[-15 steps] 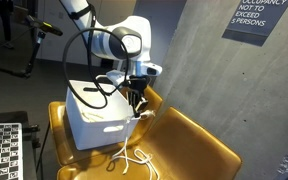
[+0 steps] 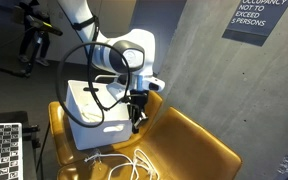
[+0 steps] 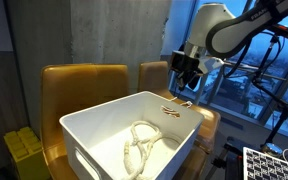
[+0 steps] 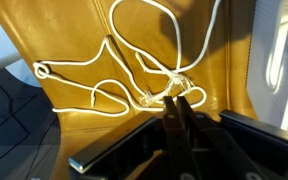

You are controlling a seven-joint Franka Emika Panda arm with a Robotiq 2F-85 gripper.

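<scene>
A white rope [image 4: 129,85] with frayed knots lies loosely looped on the tan seat [image 4: 74,60] in the wrist view. In exterior view 1 the same rope [image 2: 144,163] rests on the seat beside the white box [image 2: 96,128]. My gripper points down over the rope, its dark fingertips close together near the knots. A narrow gap stands between them, and they touch no rope. From exterior view 1, the gripper [image 2: 136,127] is just right of the box. More rope [image 3: 136,150] lies inside the box [image 3: 96,125].
Tan seats stand in a row, with the loose white rope on the one [image 2: 192,145] to the right. A yellow block [image 3: 24,155] is at the left in exterior view 2. The checkered board [image 2: 2,150] stands at left, and the arm's black cable [image 2: 66,60] loops over the box.
A white piece of rope at the gripper beside the box is no longer seen there; the rope now lies in wider loops on the seat. The arm has come lower.
</scene>
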